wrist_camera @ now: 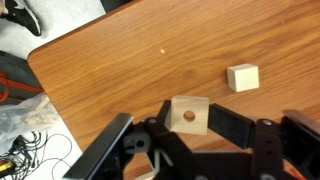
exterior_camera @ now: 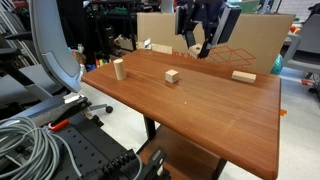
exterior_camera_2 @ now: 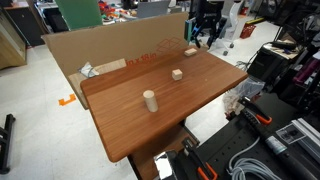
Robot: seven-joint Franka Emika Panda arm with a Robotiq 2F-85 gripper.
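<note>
My gripper is shut on a small pale wooden block (wrist_camera: 180,104) with a round hole in its face. In exterior view 1 the gripper (exterior_camera: 199,50) hangs well above the brown table (exterior_camera: 215,110), with the held block apart from its surface. A pale cube (exterior_camera: 172,76) rests on the table below and to the left of the gripper in that view; the same cube (wrist_camera: 243,77) shows right of the fingers in the wrist view. An upright pale cylinder (exterior_camera: 120,70) stands near the table's left edge, and a flat pale block (exterior_camera: 244,76) lies towards the back right.
A cardboard panel (exterior_camera_2: 130,48) borders the table's back side. Cables (exterior_camera: 30,148) and a dark bench (exterior_camera: 95,155) lie beyond the near left edge. The table's front right part is bare.
</note>
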